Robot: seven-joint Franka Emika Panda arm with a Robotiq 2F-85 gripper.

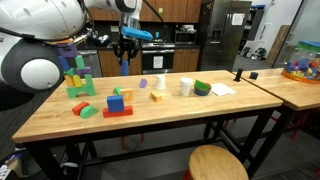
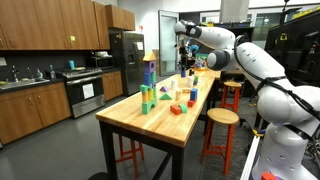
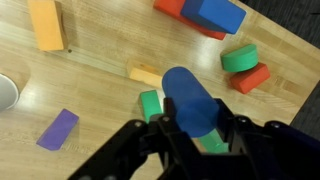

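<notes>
A blue cylinder (image 3: 188,96) points out from my gripper, which is shut on it; the cylinder's round end faces the table in the wrist view. Exterior view 1 has the gripper (image 1: 126,54) high over the left half of the wooden table, the blue cylinder (image 1: 125,68) hanging upright beneath it, clear of the tabletop. To its left stands a stacked tower (image 1: 79,80) of green and other coloured blocks. Green, red and orange blocks lie below the cylinder in the wrist view, partly hidden by it and the fingers.
Nearby lie a blue block (image 1: 115,103) on a red block (image 1: 118,112), a purple block (image 3: 58,130) and an orange block (image 3: 48,25). White cups (image 1: 186,86) and a green bowl (image 1: 202,88) stand farther right. The table's front right is clear.
</notes>
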